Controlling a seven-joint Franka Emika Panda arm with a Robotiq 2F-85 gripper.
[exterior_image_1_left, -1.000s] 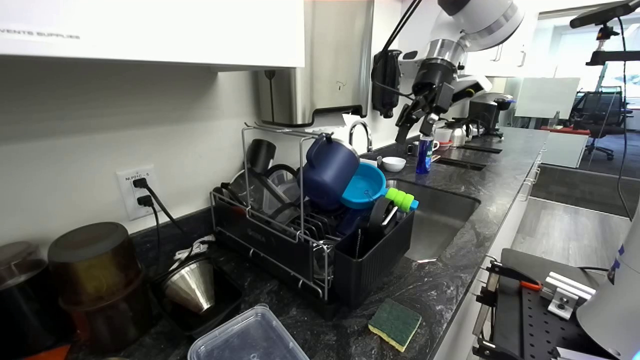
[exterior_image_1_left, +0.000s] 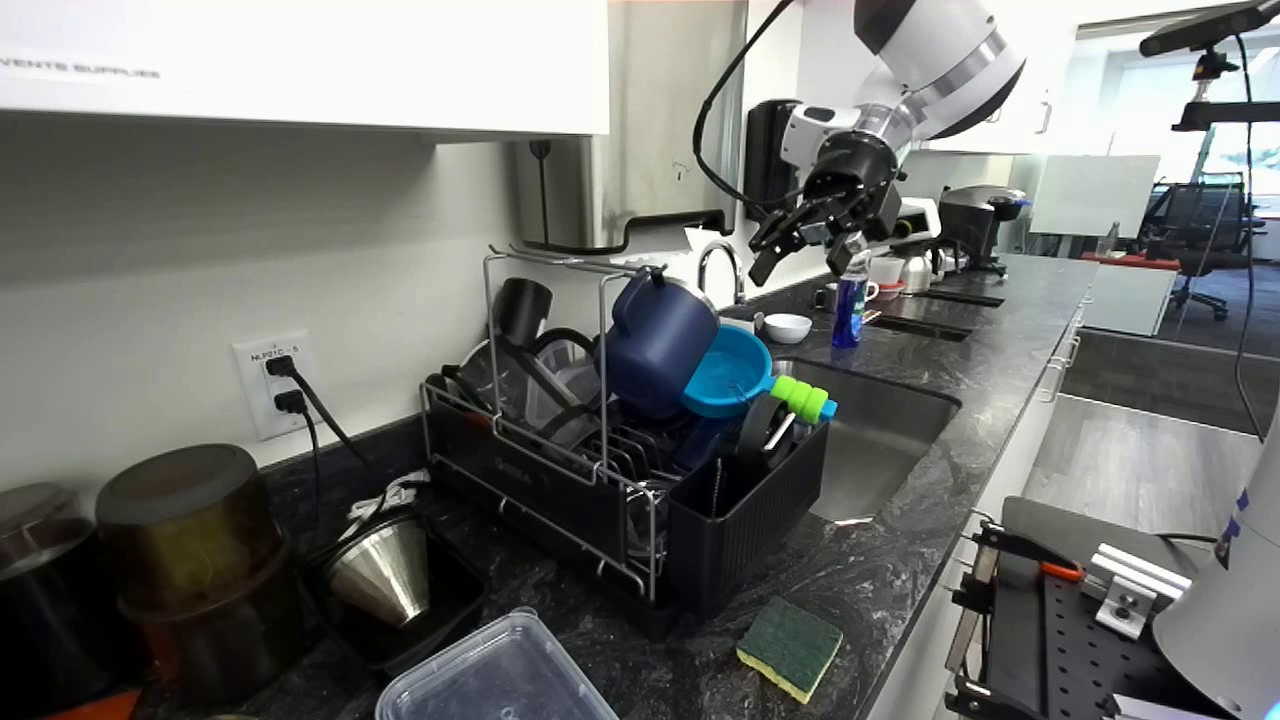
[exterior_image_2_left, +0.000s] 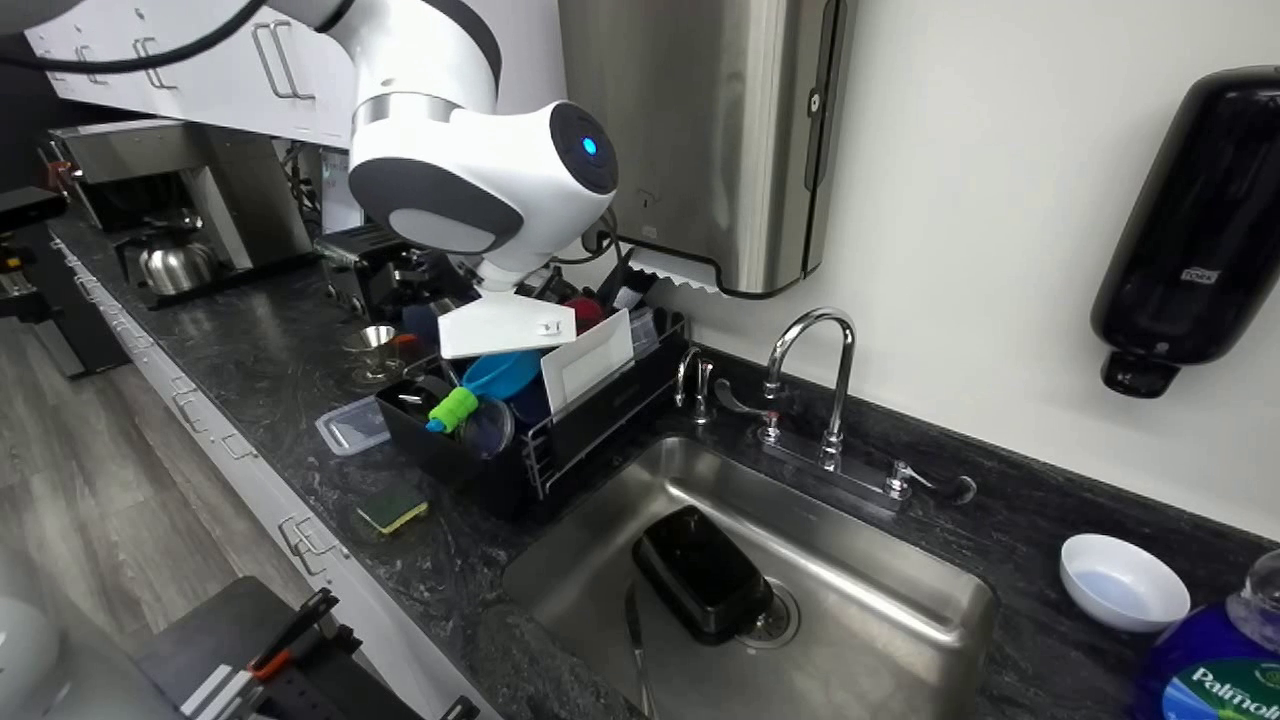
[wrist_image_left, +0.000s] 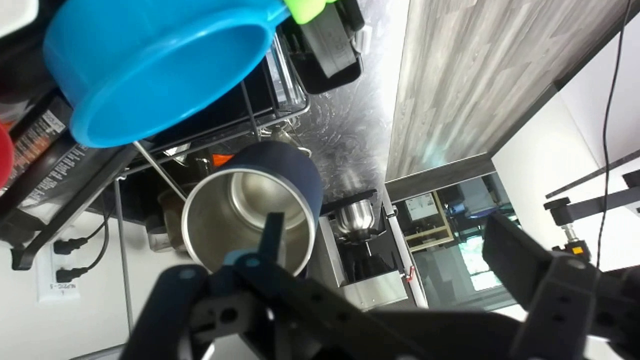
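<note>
In exterior view 1, my gripper (exterior_image_1_left: 801, 258) hangs open in the air, up and to the right of the dish rack, with nothing between its fingers. A dark blue mug (exterior_image_1_left: 657, 342) leans in the rack beside a bright blue bowl-shaped piece (exterior_image_1_left: 728, 372) with a green grip (exterior_image_1_left: 800, 396). The wrist view shows the open fingers, with one finger (wrist_image_left: 273, 231) overlapping the mug's open mouth in the picture. That mug (wrist_image_left: 300, 174) and the blue piece (wrist_image_left: 156, 66) both lie beyond the fingers. The fingers are hidden in exterior view 2.
Behind the rack (exterior_image_1_left: 516, 462) lies the sink (exterior_image_2_left: 840, 648), holding a black container (exterior_image_2_left: 702, 570). A sponge (exterior_image_1_left: 789, 648) and a clear lid (exterior_image_1_left: 498, 672) rest on the counter. A paper towel dispenser (exterior_image_2_left: 690, 132) hangs over the rack; the faucet (exterior_image_2_left: 840, 360) stands behind the sink.
The gripper has shifted left in exterior view 1, toward the rack, and tilted so its fingers point more to the left. It is open in both frames. The dishes have not moved.
</note>
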